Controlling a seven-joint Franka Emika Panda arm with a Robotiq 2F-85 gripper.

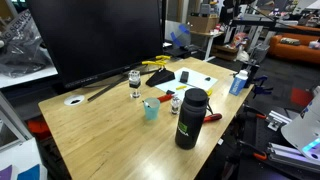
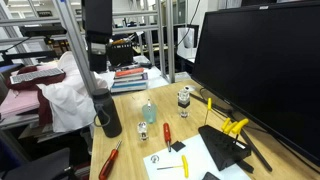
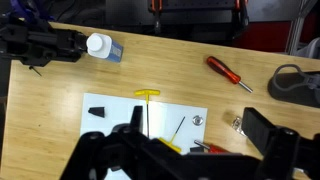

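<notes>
My gripper stands open in the wrist view, its dark fingers wide apart above the table with nothing held between them. Beneath lies a white sheet (image 3: 125, 105) carrying a yellow T-handled tool (image 3: 147, 93), a small black piece (image 3: 97, 112) and other tools. A red screwdriver (image 3: 223, 69) rests on bare wood, apart from the fingers. In exterior view 1, a black cylinder (image 1: 190, 118) stands near the front edge, with a light blue cup (image 1: 151, 110) to its left. A blue and white bottle (image 1: 239, 82) is at the right.
A large black monitor (image 1: 95, 40) lines the back of the table. Clear-and-dark glass-like pieces, one of them taller (image 2: 184, 96), stand near the tools. Yellow-handled tools (image 2: 234, 128) sit on a black holder by the monitor. The table's left part in exterior view 1 is clear.
</notes>
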